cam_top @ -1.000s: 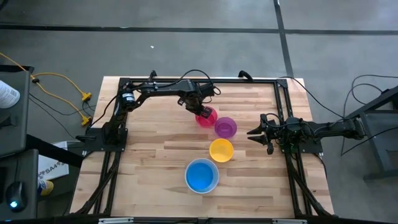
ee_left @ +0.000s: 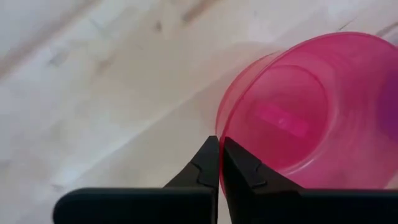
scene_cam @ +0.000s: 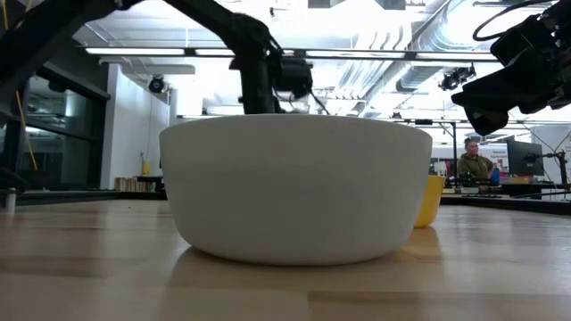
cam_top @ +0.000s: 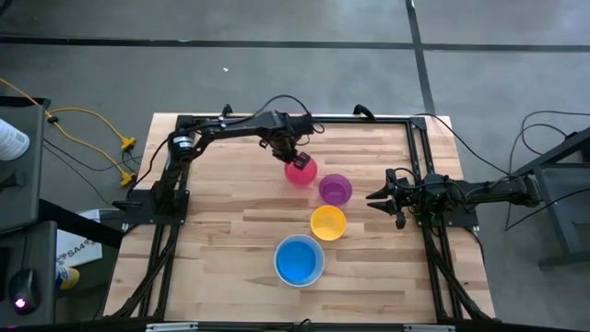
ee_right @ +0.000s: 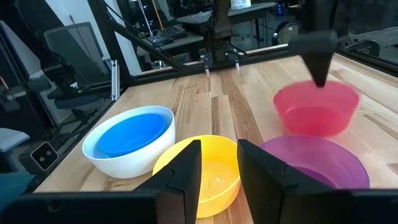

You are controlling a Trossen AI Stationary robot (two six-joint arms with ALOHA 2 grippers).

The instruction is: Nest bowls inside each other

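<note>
My left gripper is shut on the near rim of the pink bowl, which in the right wrist view looks tilted and slightly raised. Just right of it, in the high view, the purple bowl (cam_top: pixel 336 190) stands alone and empty. Below that is the yellow bowl (cam_top: pixel 328 222), also empty. A blue bowl (cam_top: pixel 298 262) sits inside the white bowl (cam_top: pixel 318 273) nearest the front. My right gripper stands open at the right side, nothing between its fingers, with the yellow bowl beyond them.
Wooden tabletop (cam_top: pixel 235 231) is bare left of the bowls and along the front right. A black frame (cam_top: pixel 429 277) borders the work area. In the low view the white bowl blocks most of what lies behind it.
The left gripper has moved slightly upward in the high view. The pink bowl has shifted and tilted with it. The right arm has stayed still.
</note>
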